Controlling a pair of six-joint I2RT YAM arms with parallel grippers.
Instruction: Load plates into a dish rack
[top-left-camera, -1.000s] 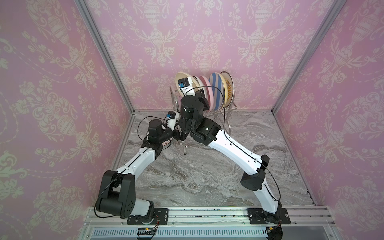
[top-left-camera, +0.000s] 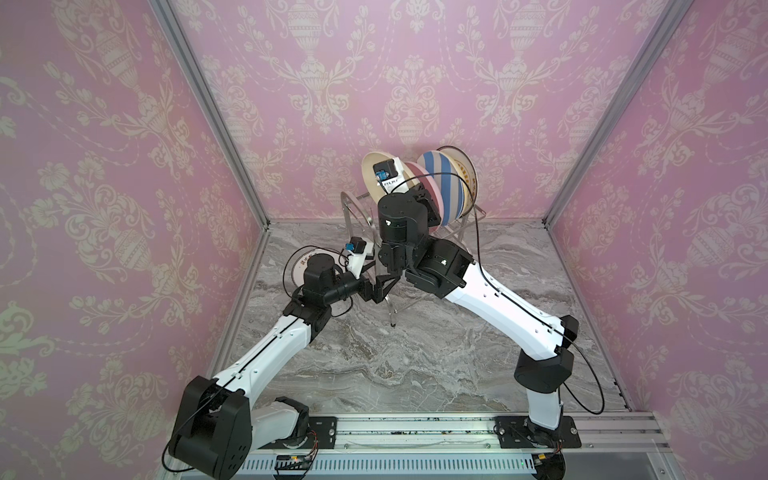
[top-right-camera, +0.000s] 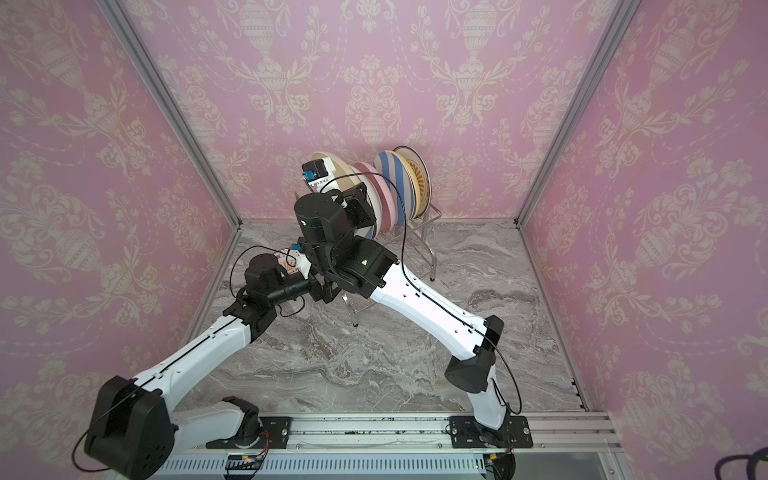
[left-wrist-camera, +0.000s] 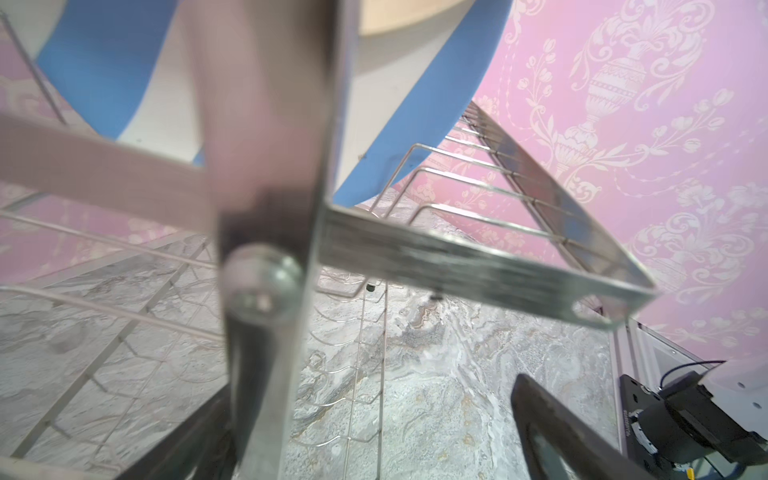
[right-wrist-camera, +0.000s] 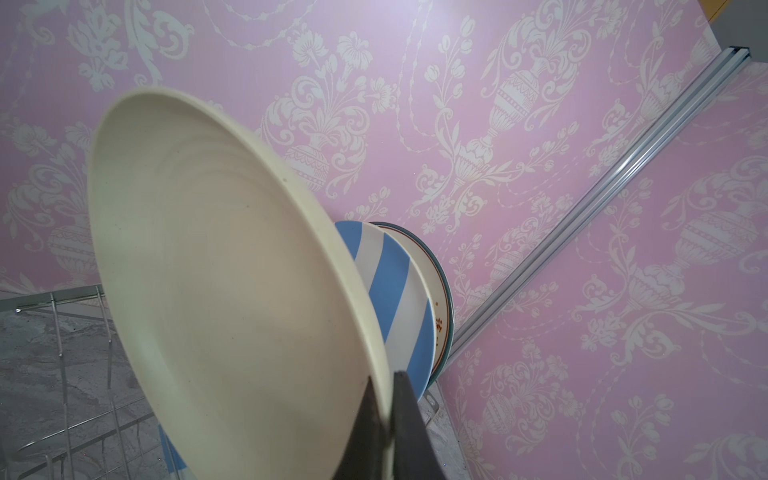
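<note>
The metal dish rack holds a row of upright plates, including a blue-striped one and a pink one. In the right wrist view my right gripper is shut on the rim of a cream plate, held tilted upright at the rack's left end. Low at the rack's front, my left gripper has its fingers apart, a metal post close inside the left one. Whether it touches is unclear. In the top views my right arm hides much of the rack.
Another plate is partly visible behind my left arm on the marble floor. Pink walls enclose the space, the back one close behind the plates. The front and right of the floor are clear.
The rack and its plates have shifted rightward, its front leg also toward the front. Both arms have moved the same way, the cream plate with my right gripper.
</note>
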